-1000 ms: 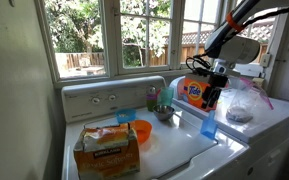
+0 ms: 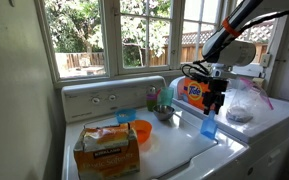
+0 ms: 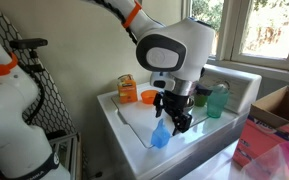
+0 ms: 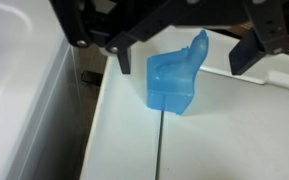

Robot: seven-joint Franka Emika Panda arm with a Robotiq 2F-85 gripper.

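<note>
A translucent blue plastic piece (image 4: 171, 82), with a block-like body and a narrow raised part, rests on the white machine top close to its front edge. In exterior view 2 the same blue piece (image 3: 161, 136) lies just below my gripper (image 3: 171, 117). My gripper is open, its two dark fingers well apart. From the wrist camera the blue piece appears between them, with clear gaps on both sides. Whether the fingertips reach down to its height is hard to tell.
An orange bowl (image 2: 141, 131), a blue bowl (image 2: 126, 116) and a metal bowl (image 2: 164, 113) stand on the machine top. A Kirkland package (image 2: 107, 152) sits at front left. An orange detergent container (image 2: 194, 93) and a clear plastic bag (image 2: 247, 104) are near the arm.
My gripper has come down slightly toward the blue piece over the last second. The blue piece and the other objects look unmoved.
</note>
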